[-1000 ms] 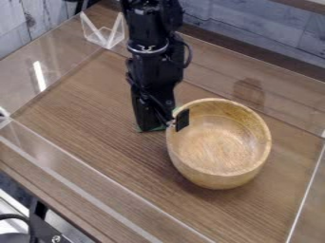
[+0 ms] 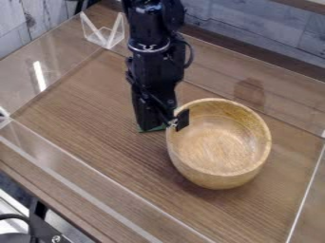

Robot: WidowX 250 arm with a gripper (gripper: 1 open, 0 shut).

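My black gripper (image 2: 155,118) reaches down from the top centre to just left of a round tan bowl (image 2: 219,150), close by its upper-left rim. A small green thing (image 2: 148,127) lies on the wooden table below the gripper, mostly hidden by it. The fingertips are dark and overlap the green thing and the bowl's edge, so whether they touch either is unclear. The gripper looks shut; I see nothing clearly held between its fingers.
The wooden tabletop (image 2: 76,128) is otherwise clear to the left and in front of the bowl. Raised edges border it at the back and sides, with pale clear plastic at the upper left and black cabling at the lower left corner.
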